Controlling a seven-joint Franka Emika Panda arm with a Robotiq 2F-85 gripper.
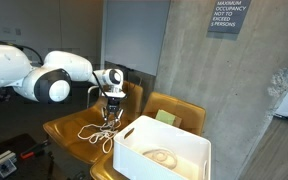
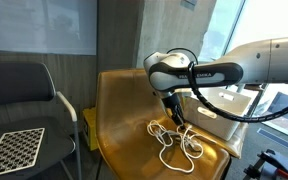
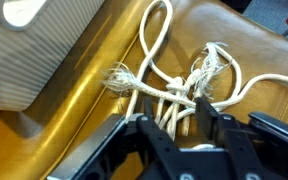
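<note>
A white rope (image 1: 101, 133) lies in loose loops on the brown leather seat (image 1: 66, 125). In the wrist view, a knotted part of the rope (image 3: 174, 92) with frayed ends shows just ahead of my fingers. My gripper points down over this knot, its fingers apart. Strands run across and below the gap, but no grip on them shows. From the side, my gripper (image 2: 174, 112) hangs close above the rope (image 2: 168, 140); whether it touches cannot be made out.
A white open box (image 1: 162, 150) stands beside the rope, with a coiled beige loop (image 1: 163, 157) inside. Its ribbed wall (image 3: 34, 45) is near the gripper in the wrist view. Behind it is a green block (image 1: 166, 117). A black chair (image 2: 19, 140) stands apart.
</note>
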